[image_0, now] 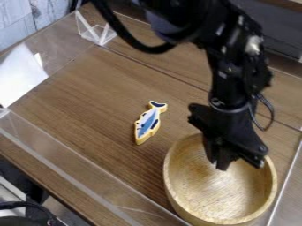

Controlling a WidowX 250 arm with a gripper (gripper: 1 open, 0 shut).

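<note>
My black gripper [224, 146] is over the back part of a round wooden bowl [231, 199], its fingertips low at or just inside the rim. It looks shut, with nothing visible held, though the space between the fingers is hard to make out. A small yellow, white and blue fish-shaped toy [148, 123] lies on the wooden table to the left of the bowl, apart from it and from my gripper.
The wooden table [83, 106] is clear across its middle and left except for the fish-shaped toy. Transparent edging and white pieces [18, 75] stand along the left side. A dark cable runs at the lower left.
</note>
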